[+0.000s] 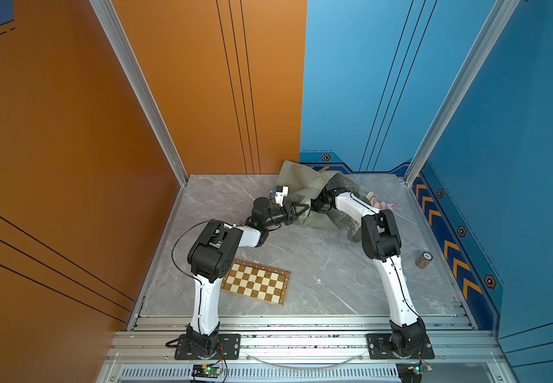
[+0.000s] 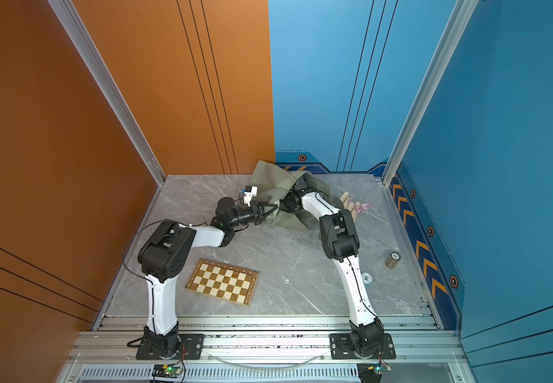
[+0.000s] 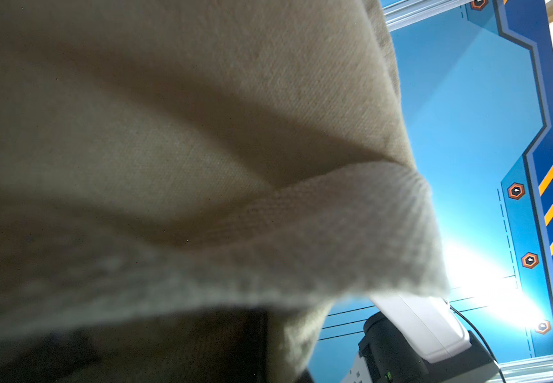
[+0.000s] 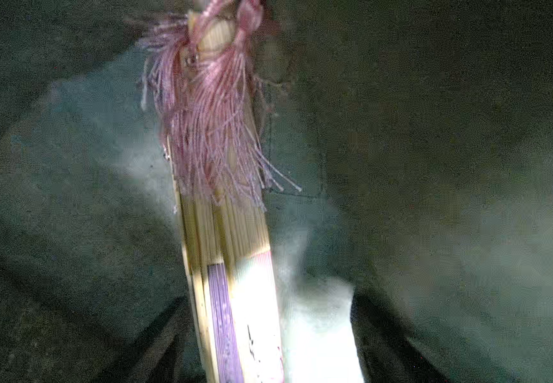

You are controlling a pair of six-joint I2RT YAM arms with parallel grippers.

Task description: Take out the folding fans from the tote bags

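An olive canvas tote bag (image 1: 296,178) lies crumpled at the back middle. My left gripper (image 1: 298,210) is shut at its near edge; close cloth (image 3: 225,127) fills much of the left wrist view, and whether any is pinched cannot be seen. My right gripper reaches into the bag, open, with a folding fan (image 4: 203,236) lying between its fingers. That fan has a pink tassel (image 4: 212,121) and a purple strip. The right fingertips are hidden in both top views.
More fans (image 2: 353,207) with pink tassels lie right of the bag. A checkerboard (image 1: 255,281) lies at front left, a small cylinder (image 1: 423,259) at the right, and a white disc (image 2: 366,278) near it. The middle front is clear.
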